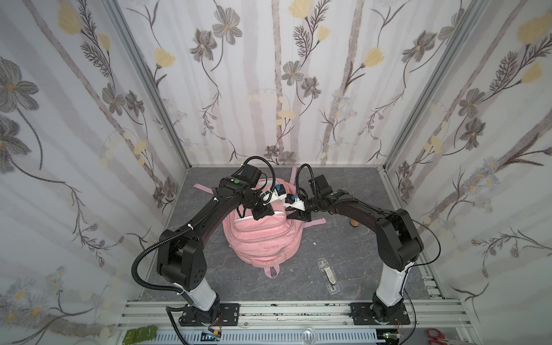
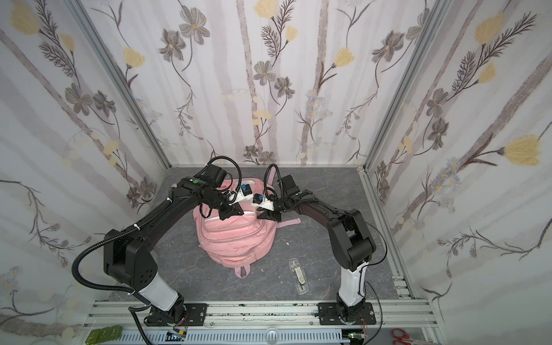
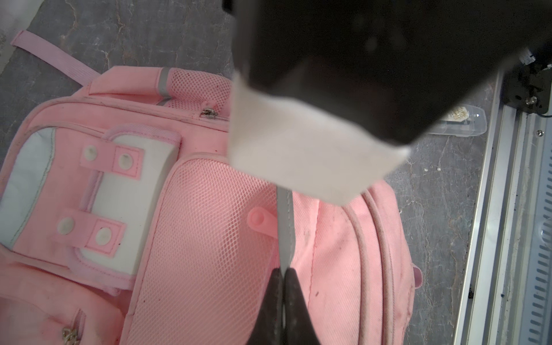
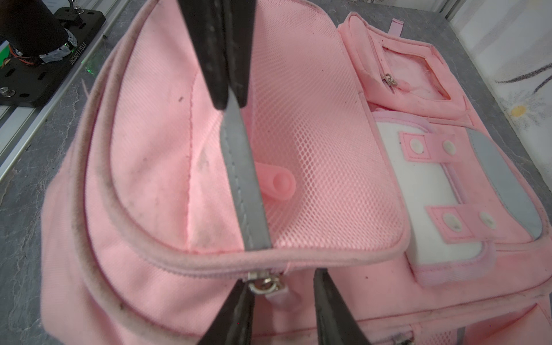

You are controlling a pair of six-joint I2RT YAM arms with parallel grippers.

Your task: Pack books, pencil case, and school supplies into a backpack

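The pink backpack [image 1: 261, 247] lies flat on the grey table, both arms over its front. My left gripper is shut on the grey reflective strip along the front mesh pocket; the same fingertips show from above in the right wrist view. My right gripper stands part open at that pocket's edge, with the zipper pull [image 4: 279, 296] between or just beside its fingertips. A white panel with snap straps [image 3: 123, 207] sits beside the mesh pocket.
A clear elongated case [image 1: 329, 276] with a pale item inside lies front right on the table. A small brown item [image 1: 354, 223] lies right of the bag. Red scissors [image 1: 435, 336] rest beyond the front rail.
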